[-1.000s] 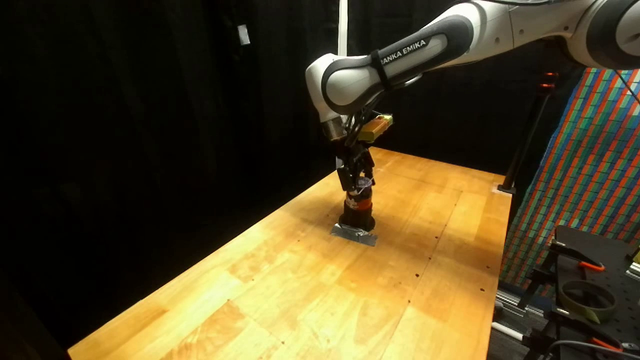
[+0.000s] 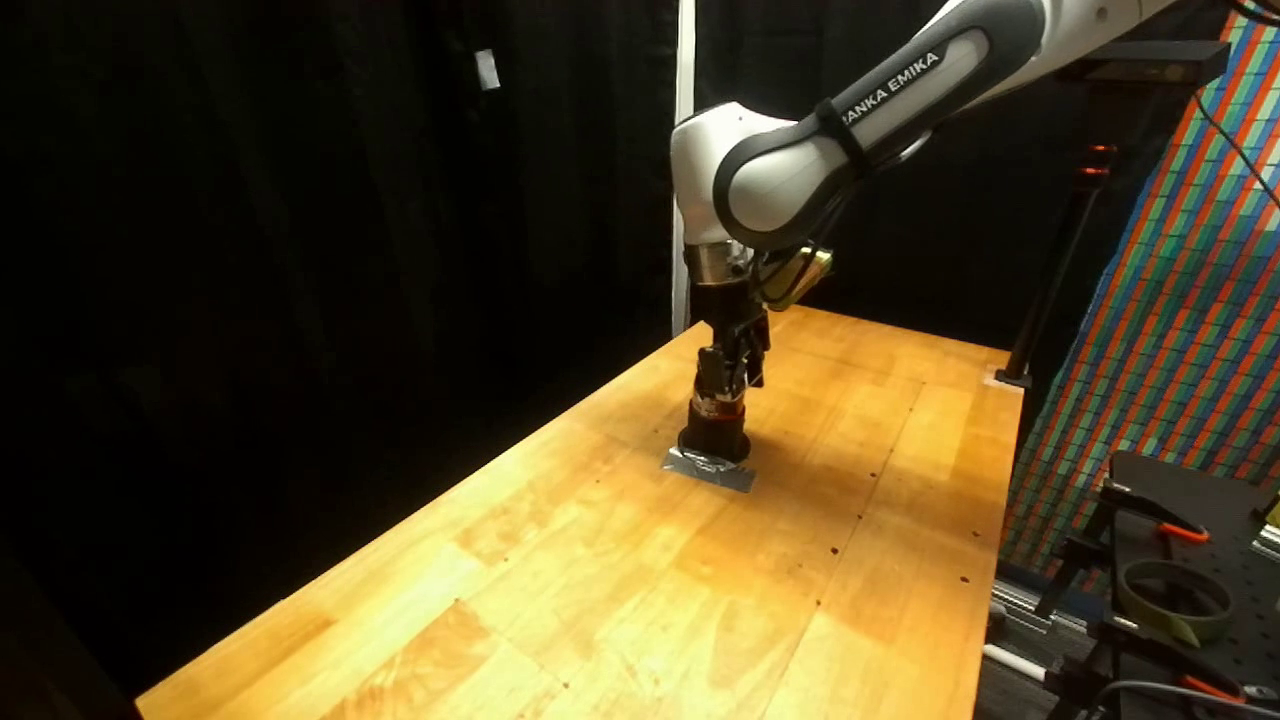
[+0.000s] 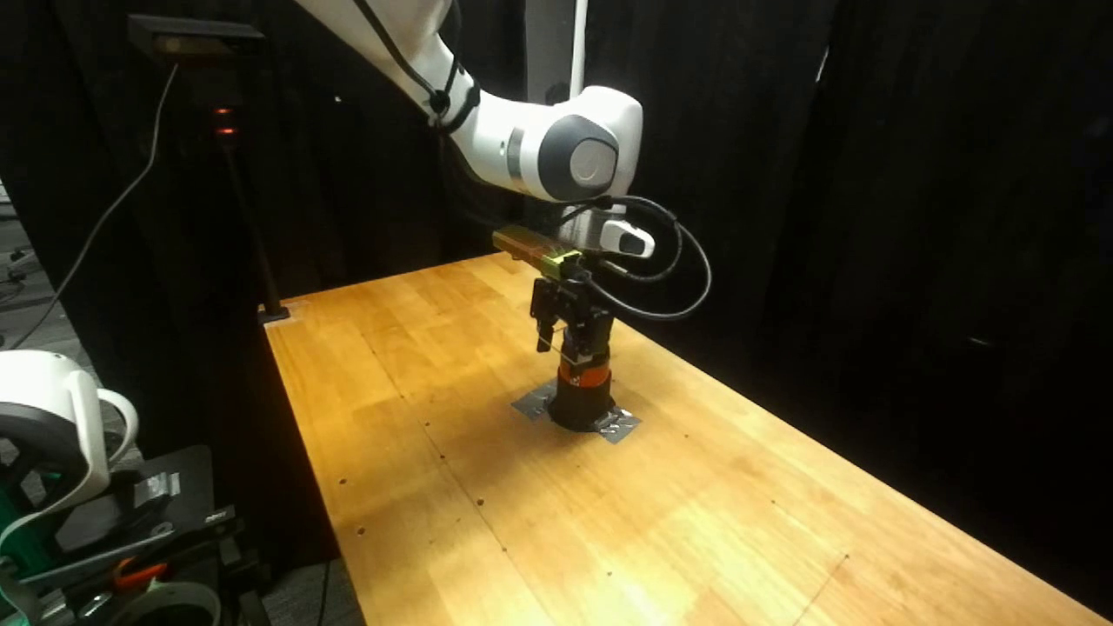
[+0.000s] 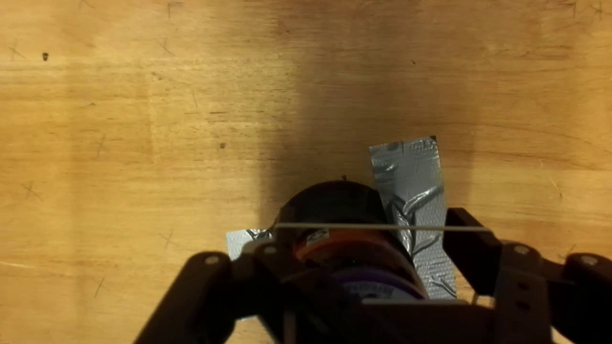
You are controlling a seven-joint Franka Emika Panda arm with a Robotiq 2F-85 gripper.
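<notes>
A jar with an orange band (image 2: 717,409) stands upright in a round black holder (image 2: 715,439) on the wooden table. Strips of silver tape (image 2: 708,469) lie at the foot of the holder. My gripper (image 3: 564,349) points down at the top of the jar. In the wrist view, its dark fingers (image 4: 473,246) are spread apart, with a thin pale band stretched across the gap. Below that band show the orange label (image 4: 358,237) and a purple ring (image 4: 376,277) on the jar's top. Dark gripper parts cover much of the jar, so finger contact cannot be made out.
Bare tabletop (image 2: 624,576) spreads around the holder. A dark post (image 2: 1056,276) rises at the table's far right corner in exterior view 1. Beside the table stands a black cart (image 2: 1182,516) with a tape roll (image 2: 1173,598) and clamps.
My wrist has turned from tilted to nearly vertical, and the forearm has swung right in exterior view 1. The jar's pale top, visible before, is now hidden behind the fingers. The holder has stayed put.
</notes>
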